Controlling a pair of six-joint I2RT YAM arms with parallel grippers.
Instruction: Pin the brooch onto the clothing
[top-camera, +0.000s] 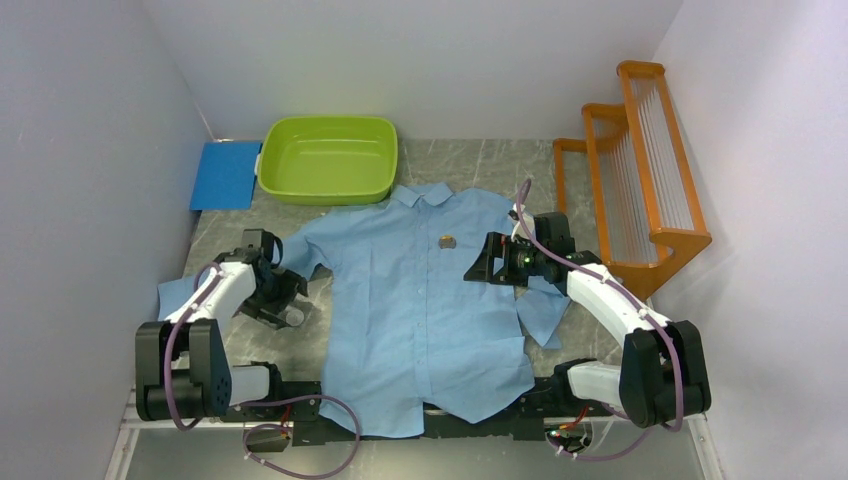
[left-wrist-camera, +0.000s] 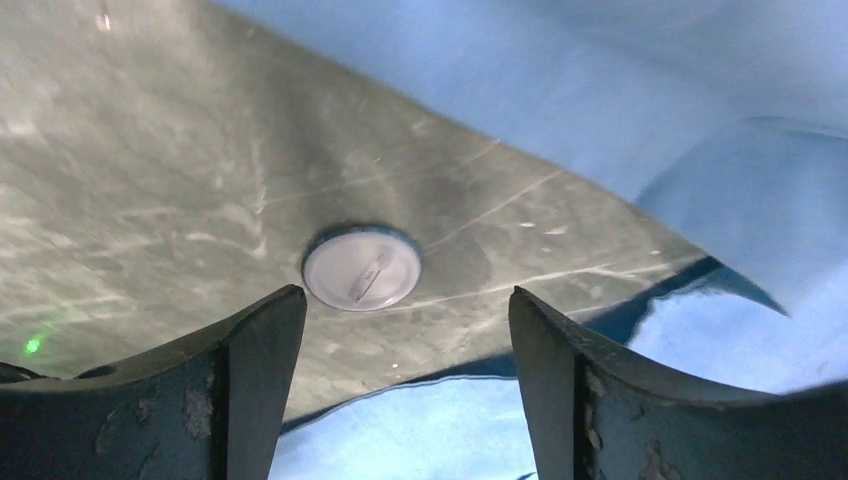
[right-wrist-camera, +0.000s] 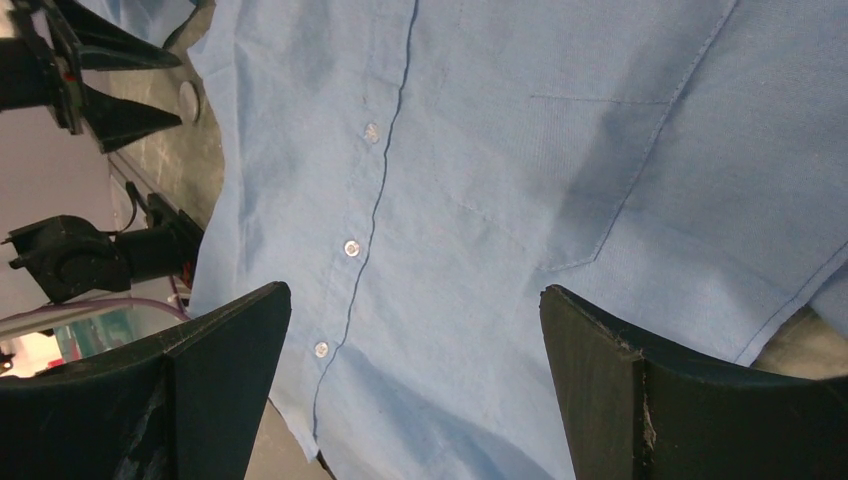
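Note:
A round pale disc (left-wrist-camera: 362, 270) with a thin pin-like bar across its face, apparently the brooch, lies on the grey table in the left wrist view. My left gripper (top-camera: 290, 302) is open around the spot, and both its fingers (left-wrist-camera: 262, 345) stand apart from the disc. The disc (right-wrist-camera: 189, 101) also shows at the upper left of the right wrist view. A light blue buttoned shirt (top-camera: 385, 310) is spread flat across the middle. Above its chest, on the right side, my right gripper hangs open with only cloth below. A small gold-and-grey piece (top-camera: 447, 241) rests on the shirt's chest.
Behind the shirt stands a green basin (top-camera: 325, 197), with a blue board (top-camera: 224, 176) to its left. A wooden rack (top-camera: 660, 235) stands at the right. The shirt's sleeve (left-wrist-camera: 480, 80) borders the bare table around the disc.

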